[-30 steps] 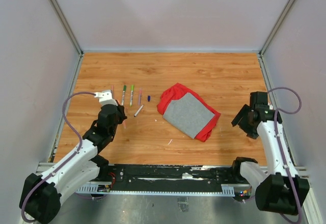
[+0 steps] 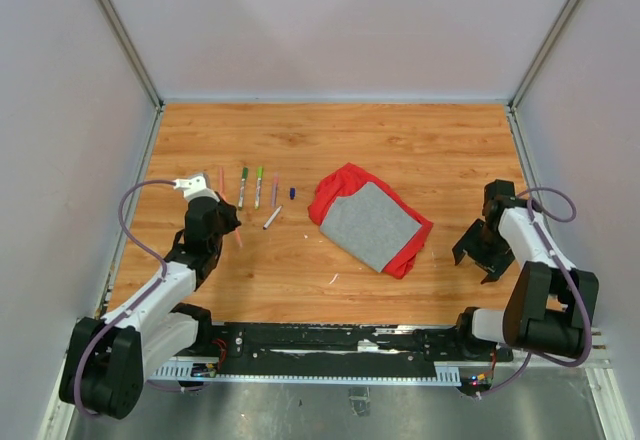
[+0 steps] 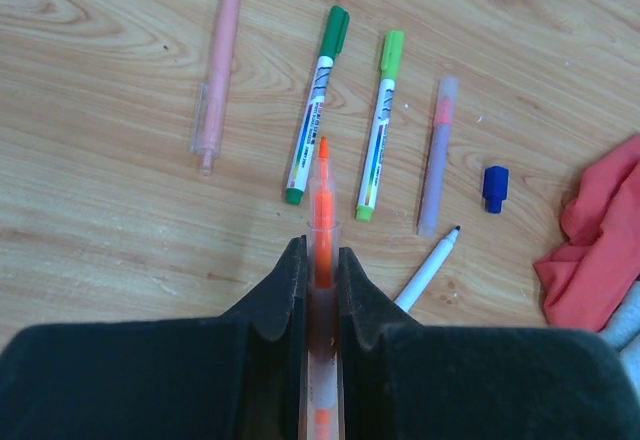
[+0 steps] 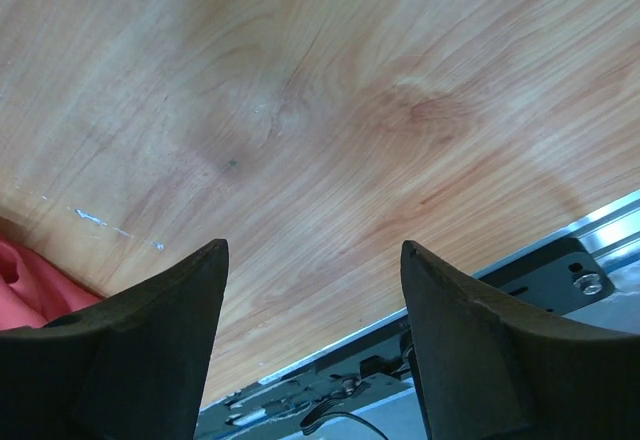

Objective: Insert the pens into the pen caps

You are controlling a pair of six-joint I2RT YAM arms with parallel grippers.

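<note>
An orange-tipped pen with a clear barrel [image 3: 323, 205] is pinched in my left gripper, its tip pointing away from the fingers. A white-barrelled marker [image 3: 428, 270] lies with its point bare, and a dark blue cap [image 3: 495, 188] rests separately to its right. Capped pens lie in a loose row: a pink one [image 3: 218, 70], a dark green one [image 3: 318, 105], a light green one [image 3: 381, 125] and a purple one [image 3: 438, 155]. Over bare wood at the far right, my right gripper is partly open, holding nothing.
A red and grey cloth [image 2: 372, 222] covers the middle of the table. A small white sliver [image 2: 334, 279] lies in front of it. Bare wood surrounds the cloth, with a metal rail [image 4: 620, 245] along the edge near my right gripper.
My left gripper has shifted left and slightly back, carrying the orange pen. The right arm has shifted toward the front of the table, and its fingers now look closer together.
</note>
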